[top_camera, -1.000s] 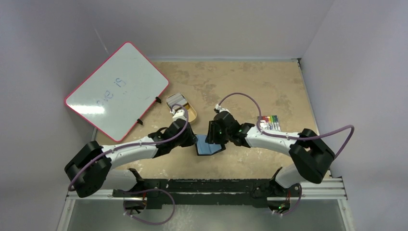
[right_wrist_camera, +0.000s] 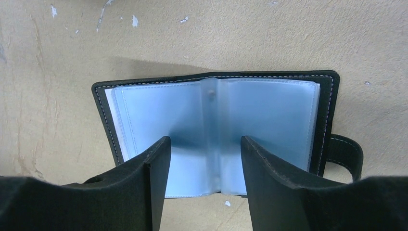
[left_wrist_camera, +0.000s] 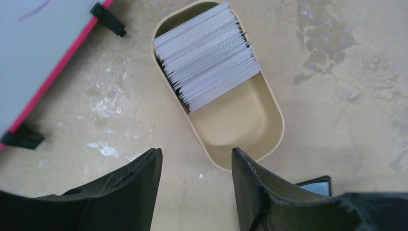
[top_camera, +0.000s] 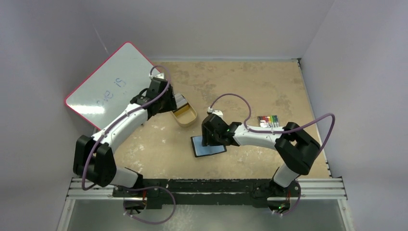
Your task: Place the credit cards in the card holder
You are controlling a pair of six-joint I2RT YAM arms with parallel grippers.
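Observation:
White cards (left_wrist_camera: 207, 53) stand packed on edge in a beige oval tray (left_wrist_camera: 276, 130), filling its far part; the near part is empty. My left gripper hangs over the tray's near side, part open, with nothing between its fingers. From the top, that gripper (top_camera: 174, 108) covers the tray's left edge. The card holder (right_wrist_camera: 269, 115), black with clear bluish sleeves, lies spread open on the table. A white edge shows at its left page. Above it is my right gripper, open and empty, its fingertips overlapping the lower half of the pages in the right wrist view.
A red-edged whiteboard (top_camera: 108, 86) with black clips stands at the back left, close to the left arm. Coloured markers in a pack (top_camera: 268, 121) lie behind the right arm. The table's back middle (top_camera: 231, 77) is free.
My left gripper has moved from beside the card holder up and left to the card tray. The right gripper has shifted slightly left, and the holder now lies flatter.

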